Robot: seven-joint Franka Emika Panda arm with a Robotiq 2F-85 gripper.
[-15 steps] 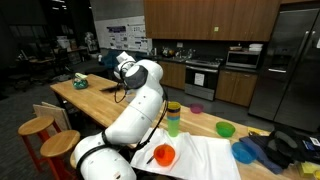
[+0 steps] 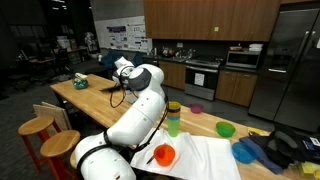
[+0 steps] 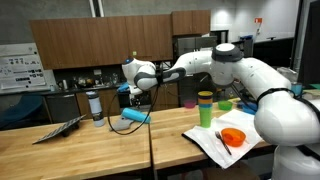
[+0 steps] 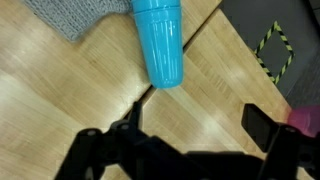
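My gripper is open, its black fingers spread wide at the bottom of the wrist view with nothing between them. A light-blue cylindrical object with a rounded end lies ahead of the fingers, partly over a grey cloth. Its far end is cut off by the frame. In exterior view 2, a blue object shows below the arm's far end at the back of the wooden table. The gripper itself is too small there to make out clearly.
Closer to the arm's base stands a tall stack of coloured cups. An orange bowl rests on a white cloth. Green and blue bowls stand farther right. A dark flat object and a grey canister stand on the table's left part.
The arm's reaching section has shifted slightly in exterior view 1. The bowls, cups and cloth have not moved.
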